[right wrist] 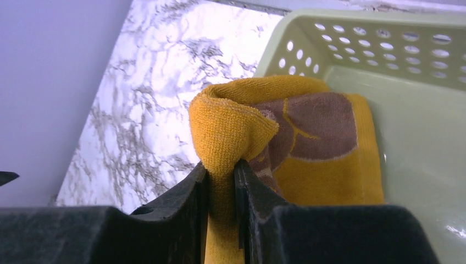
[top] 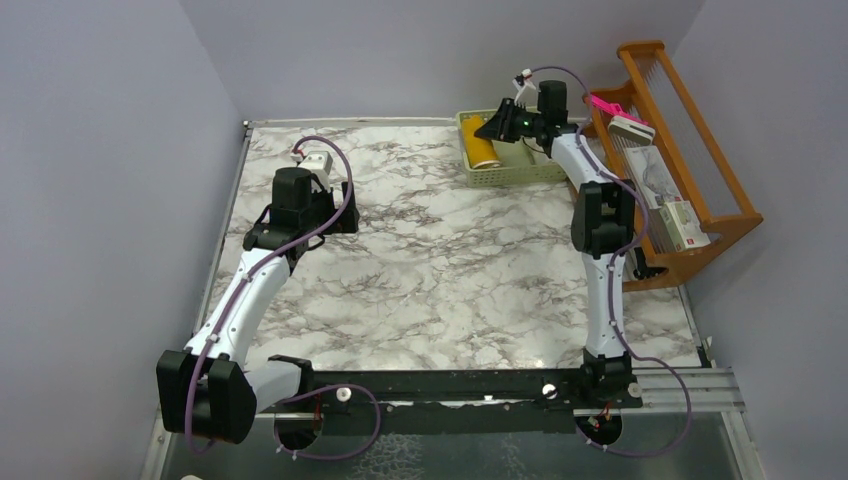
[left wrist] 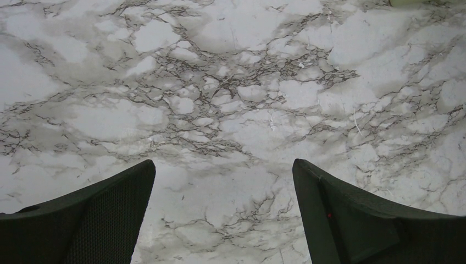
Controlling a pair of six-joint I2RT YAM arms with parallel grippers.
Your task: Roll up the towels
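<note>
At the back right, a green basket (top: pixel 515 176) holds yellow towel cloth (top: pixel 478 145), which has brown patches in the right wrist view (right wrist: pixel 329 170). My right gripper (top: pixel 495 130) is over the basket; in its wrist view (right wrist: pixel 222 181) it is shut on a folded yellow towel edge (right wrist: pixel 231 126), raised toward me. My left gripper (top: pixel 340 210) is over the left part of the table, open with only bare marble below and between its fingers in the left wrist view (left wrist: pixel 224 165).
A wooden rack (top: pixel 735 200) with boxes and a pink item stands along the right side. The middle and left of the marble table (top: pixel 430 280) are clear. Grey walls border the back and sides.
</note>
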